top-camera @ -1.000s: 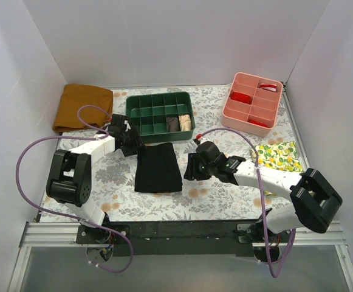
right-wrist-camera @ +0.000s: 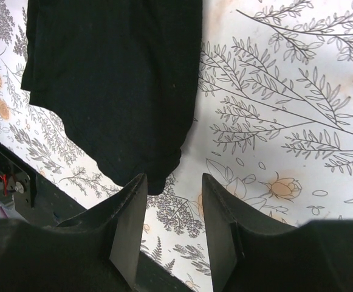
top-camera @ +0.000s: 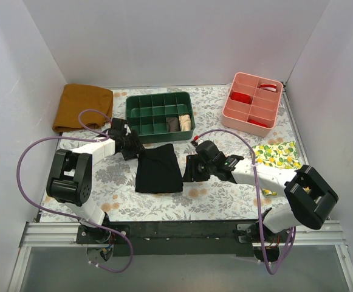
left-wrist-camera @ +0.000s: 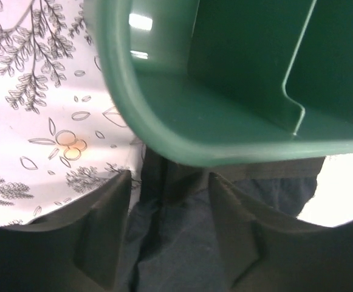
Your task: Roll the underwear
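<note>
The black underwear (top-camera: 158, 172) lies folded into a rough rectangle on the table, in front of the green organizer. Its back left corner is at my left gripper (top-camera: 137, 149). In the left wrist view, dark cloth (left-wrist-camera: 182, 231) runs between and beneath the parted fingers of the left gripper, and I see no firm pinch on it. Open and empty, my right gripper (top-camera: 189, 170) stands just right of the cloth. The right wrist view shows the cloth's front corner (right-wrist-camera: 157, 182) near the left finger of that gripper, with bare tablecloth under the gap.
The green organizer (top-camera: 141, 139) is close against my left gripper; its rim (left-wrist-camera: 194, 155) overhangs that view. Two rolled items (top-camera: 179, 123) occupy it. A pink organizer (top-camera: 229, 115) stands back right, brown cloth (top-camera: 82, 106) back left, lemon-print cloth (top-camera: 279, 155) at right.
The right gripper has shifted slightly left toward the underwear. The cloth lies almost unchanged.
</note>
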